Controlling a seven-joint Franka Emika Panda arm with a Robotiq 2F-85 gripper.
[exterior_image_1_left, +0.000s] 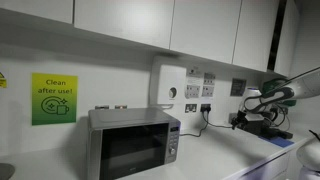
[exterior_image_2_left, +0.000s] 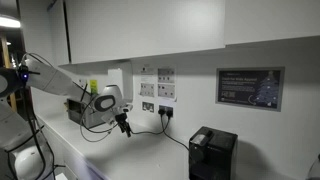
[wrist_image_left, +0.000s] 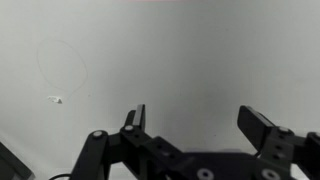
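My gripper stands open, its two dark fingers well apart and nothing between them. Below it the wrist view shows a plain pale countertop (wrist_image_left: 190, 70). A small whitish speck (wrist_image_left: 57, 100) lies to the left there, with a faint thin loop beside it; what it is cannot be made out. In exterior view 2 the gripper (exterior_image_2_left: 125, 128) hangs over the counter, in front of the wall sockets. From exterior view 1 it appears small at the far right end of the worktop (exterior_image_1_left: 236, 122).
A silver microwave (exterior_image_1_left: 130, 142) occupies the counter's left part, beneath a white wall dispenser (exterior_image_1_left: 168, 83). A black machine (exterior_image_2_left: 212, 153) stands against the wall, a cable running from it to the sockets (exterior_image_2_left: 167, 113). Wall cupboards (exterior_image_2_left: 145, 25) overhang. The counter between is clear.
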